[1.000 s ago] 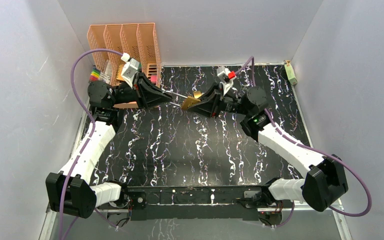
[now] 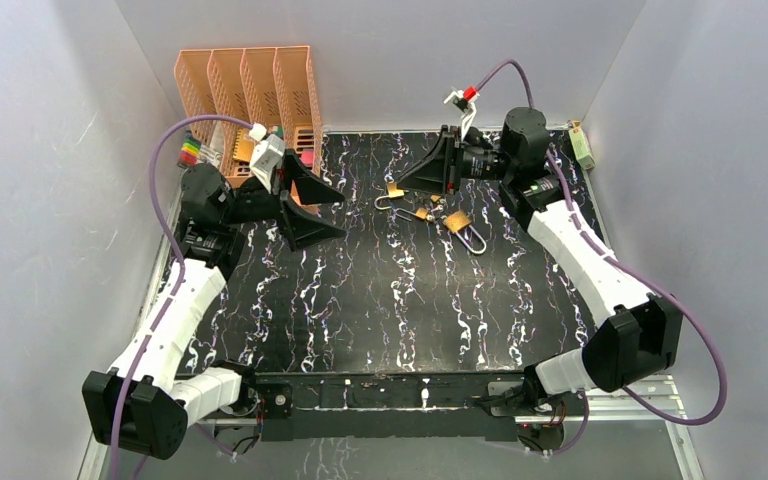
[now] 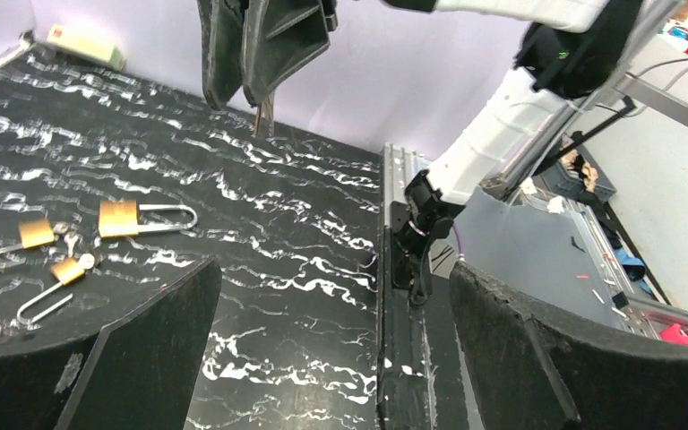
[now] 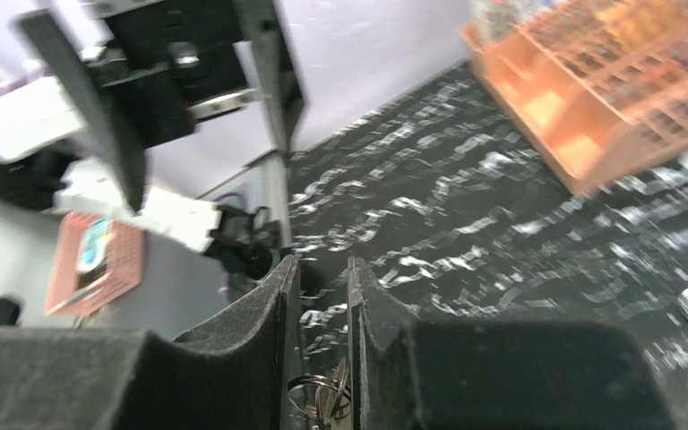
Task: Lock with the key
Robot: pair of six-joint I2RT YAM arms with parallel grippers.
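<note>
Several brass padlocks lie on the black marbled table, one large [image 2: 457, 221] with a long shackle at the right of the group, also in the left wrist view [image 3: 118, 219]; smaller ones [image 3: 36, 233] lie beside it. My left gripper [image 2: 315, 212] stands open and empty over the left middle. My right gripper [image 2: 410, 175] is raised above the padlocks, fingers close together, with a key on a ring [image 4: 321, 399] at its fingers. In the left wrist view the key [image 3: 264, 121] hangs below the right fingers.
An orange slotted rack [image 2: 245, 70] with coloured items stands at the back left. A pale green box [image 2: 579, 145] sits by the right wall. The front and middle of the table are clear.
The large padlock has left the space between my grippers and now lies on the table. My left gripper has opened; my right has moved up and rightward.
</note>
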